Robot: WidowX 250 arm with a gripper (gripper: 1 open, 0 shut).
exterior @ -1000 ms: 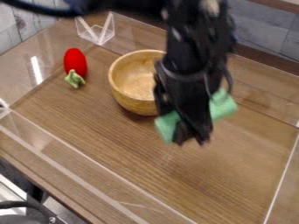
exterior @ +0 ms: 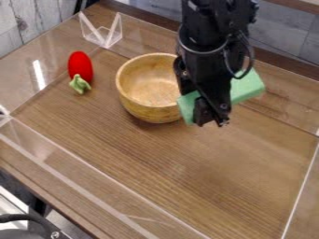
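Note:
My black gripper (exterior: pixel 207 105) is shut on a green object (exterior: pixel 243 86), holding it above the table to the right of a wooden bowl (exterior: pixel 134 84). The fingertips are partly hidden among the dark parts of the gripper and the object. The bowl's inside looks empty where it shows.
A red object (exterior: pixel 80 65) and a small green-and-white item (exterior: pixel 80 83) lie at the left. A clear V-shaped piece (exterior: pixel 100 33) stands at the back left. The front and right of the table (exterior: pixel 149 187) are bare.
My gripper and the green object have moved up the view, away from the front, to beside the bowl.

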